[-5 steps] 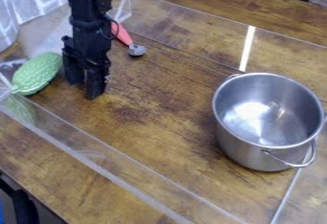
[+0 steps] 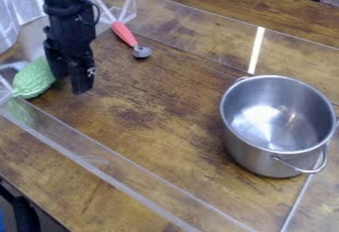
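Note:
My black gripper (image 2: 71,71) hangs low at the left of the table, just right of a pale green oblong object (image 2: 35,76) in the clear-walled tray. Its fingers point down, and whether they are open or shut is hard to make out. A red-handled utensil (image 2: 126,34) with a round metal end lies behind the gripper to the right. A large steel pot (image 2: 276,122) with a handle stands at the right.
The middle of the wooden table (image 2: 166,127) is clear. Clear plastic walls and strips run along the left, front and back of the work area.
My gripper has moved left, closer to the green object, after rising a little from where it was a second ago. The pot and red utensil have not moved.

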